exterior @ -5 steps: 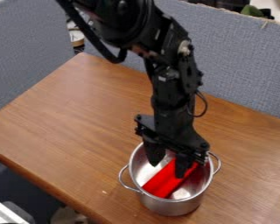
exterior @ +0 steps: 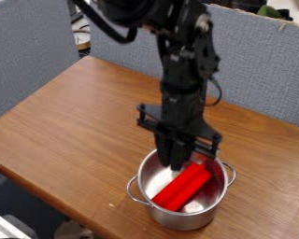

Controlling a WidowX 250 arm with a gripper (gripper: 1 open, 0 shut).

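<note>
A steel pot (exterior: 178,217) with two wire handles stands near the front edge of the wooden table. A red object (exterior: 182,187) lies inside it, along with white at the bottom. The black gripper (exterior: 172,162) is over the pot's back rim, just above and behind the red object, fingers pointing down. Whether its fingers are open or shut is hard to make out.
The wooden table (exterior: 78,126) is clear to the left and behind the pot. Grey padded walls (exterior: 258,75) border the back and left sides. White and dark items lie beyond the front left edge.
The gripper has lifted and moved slightly left and back, uncovering more of the red object, which stays in the pot.
</note>
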